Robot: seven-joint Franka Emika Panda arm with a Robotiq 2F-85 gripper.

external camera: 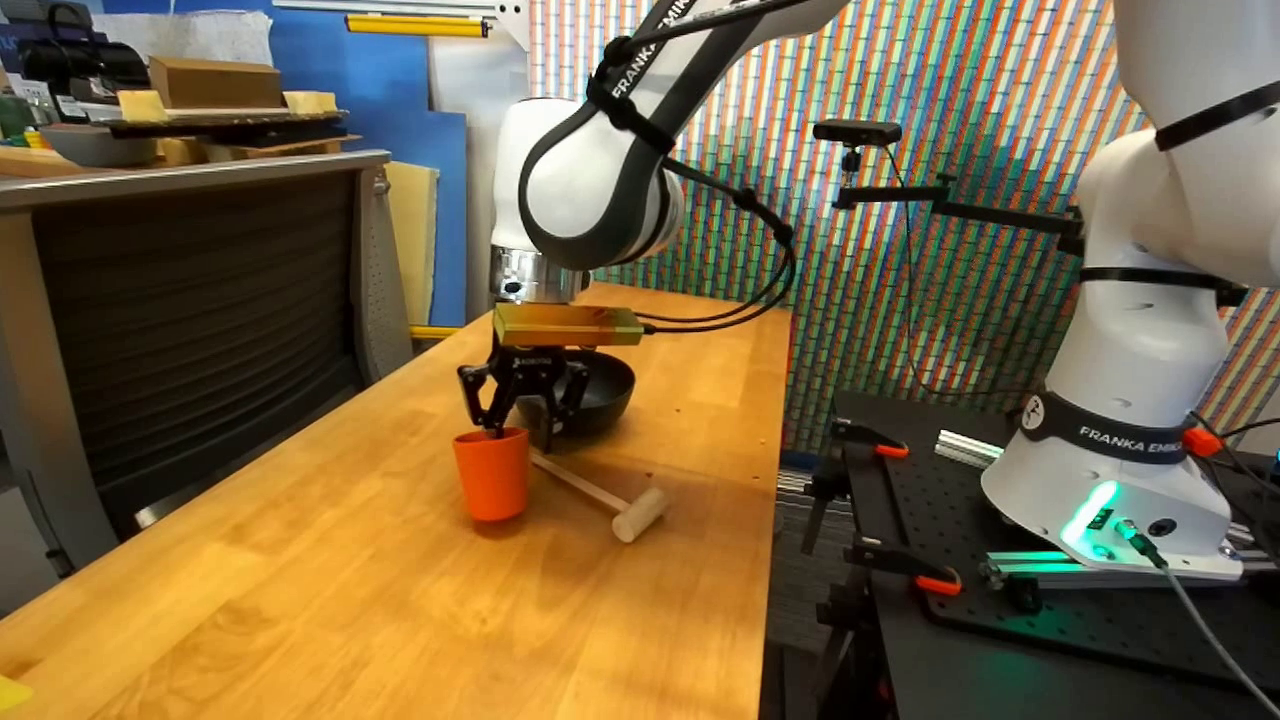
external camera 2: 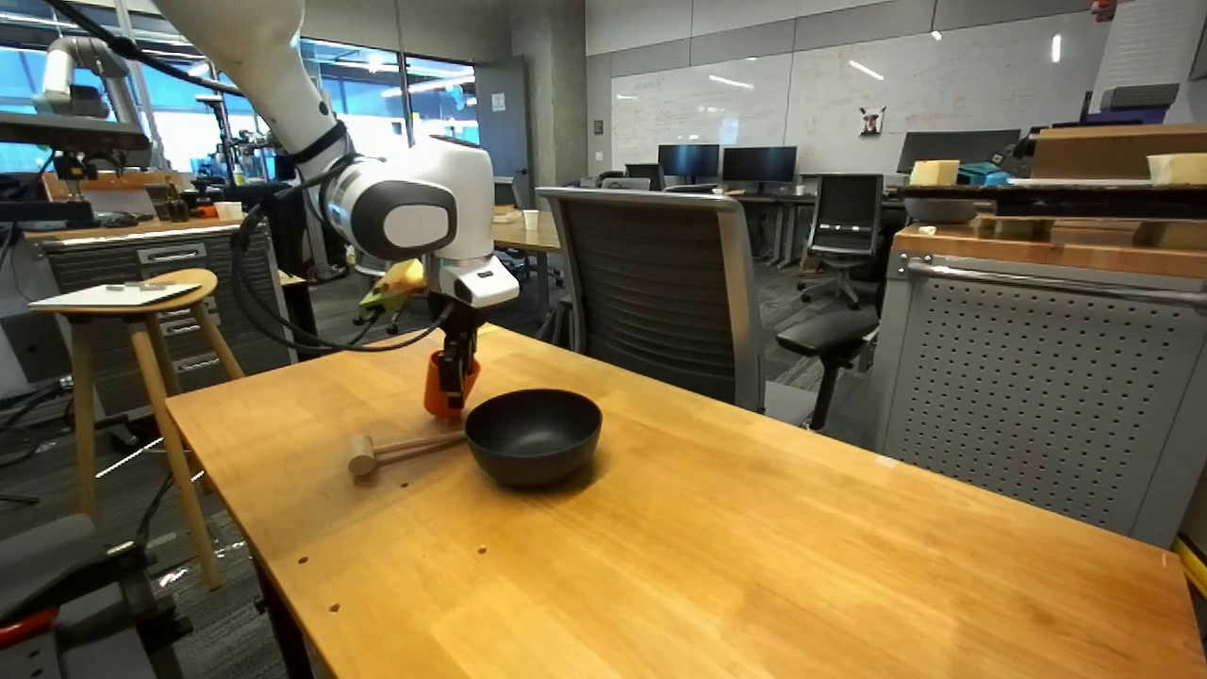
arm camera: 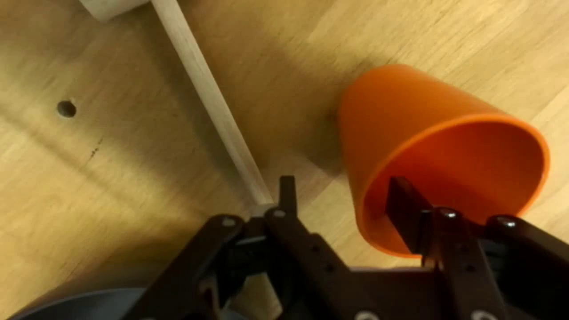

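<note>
An orange cup (external camera: 491,476) stands on the wooden table, leaning a little in exterior view 2. My gripper is over its near rim, partly open. One of its fingers (arm camera: 405,213) reaches inside the orange cup (arm camera: 394,117); the other is outside, so the cup's wall lies between them with a gap still showing. Beside the cup lies a wooden mallet (external camera: 612,498), its handle (arm camera: 213,106) pointing toward the outer finger. A black bowl (external camera 2: 533,436) sits close by, partly hidden behind the gripper in exterior view 1.
The wooden table (external camera: 396,600) is bare in front of the cup and along its far end. An office chair (external camera 2: 662,294) stands against one long edge. Cables (external camera: 744,306) hang from the arm above the table.
</note>
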